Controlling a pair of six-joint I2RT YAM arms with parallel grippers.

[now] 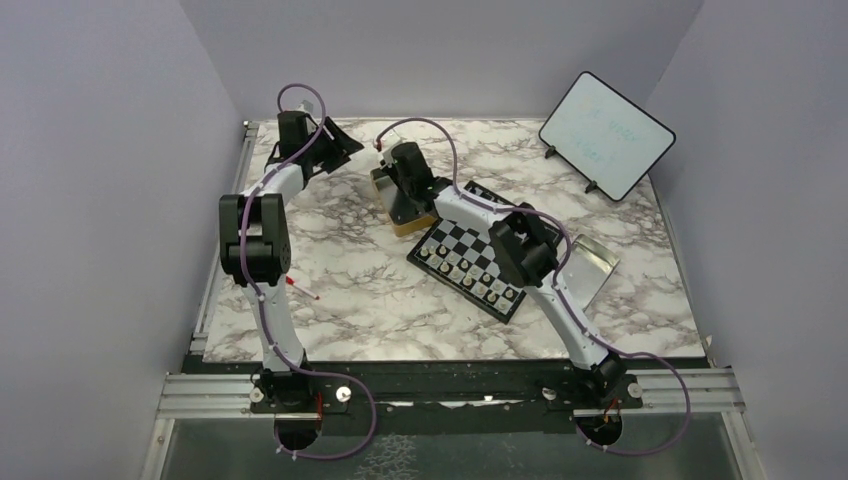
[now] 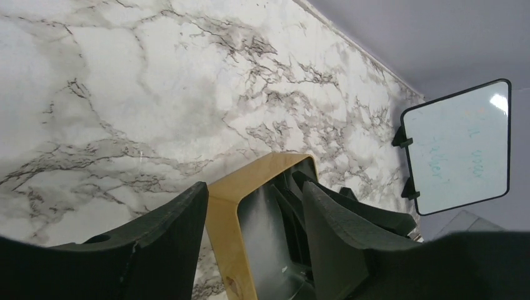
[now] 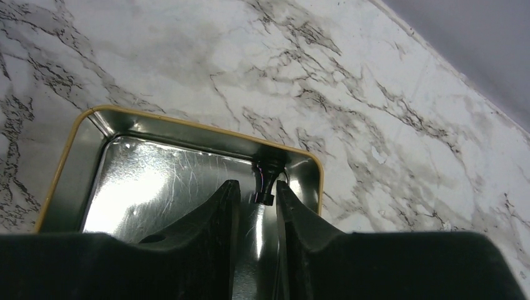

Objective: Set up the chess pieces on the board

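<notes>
The chessboard (image 1: 460, 240) lies at the middle right of the table, with light pieces (image 1: 465, 267) in rows along its front-left side. Behind it sits a tan-sided tray (image 1: 414, 226). A single black piece (image 3: 267, 181) lies in a corner of that tray in the right wrist view. My right gripper hangs over the tray, its fingers parted; the piece appears beyond the gap, apparently not gripped. Left of the tray, my left gripper (image 1: 352, 148) is open and empty, pointing toward it. The tray wall (image 2: 224, 234) shows beyond its fingers.
A shallow metal tray (image 1: 602, 258) stands right of the board, partly behind the right arm. A red-capped marker (image 1: 303, 289) lies at the front left. The whiteboard (image 1: 607, 135) leans at the back right. Front-middle marble is clear.
</notes>
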